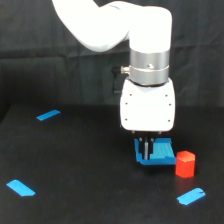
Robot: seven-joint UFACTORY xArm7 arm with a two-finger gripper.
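Observation:
My white arm reaches down from the top of the camera view, its gripper [146, 154] pointing downward. The dark fingers stand in front of a small blue tray-like object [165, 150] and hide part of it. Whether the fingers are apart or closed is too small to make out, and so is any contact with the blue object. Beside it on the right sits a red block [185, 164], apart from the fingers.
Blue flat pieces lie spread over the dark table: one at the back left [48, 115], one at the front left [20, 188] and one at the front right [191, 196]. The table's left and middle are otherwise bare.

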